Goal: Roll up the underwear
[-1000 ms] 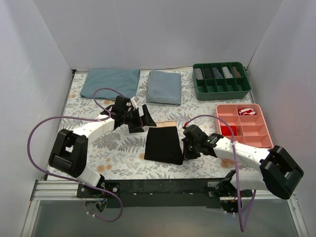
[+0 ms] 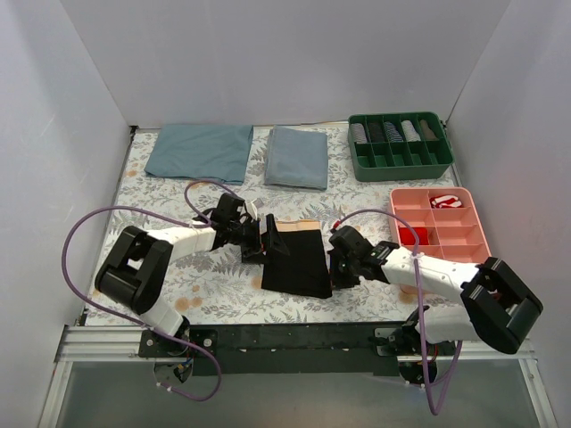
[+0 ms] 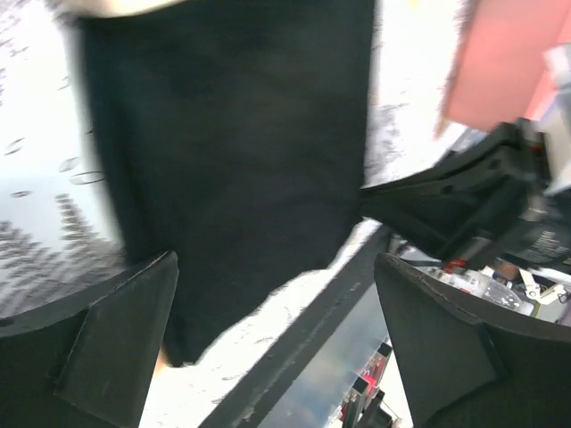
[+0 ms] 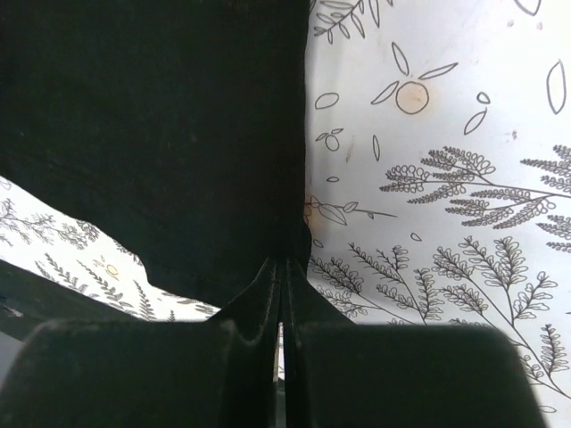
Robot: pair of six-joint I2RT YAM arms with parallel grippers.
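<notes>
The black underwear lies folded into a rough rectangle on the patterned cloth, its tan waistband at the far edge. My left gripper hovers over its left side; in the left wrist view its two fingers stand wide apart with nothing between them. At the near right corner of the underwear is my right gripper, its fingertips together. Whether any fabric is caught between those tips cannot be made out.
A pink divided box with red items stands at the right. Behind it is a green divided box holding several rolled pieces. Folded blue-grey cloths lie at the back left and centre.
My left gripper has come nearer and lower over the underwear. The underwear looks unmoved.
</notes>
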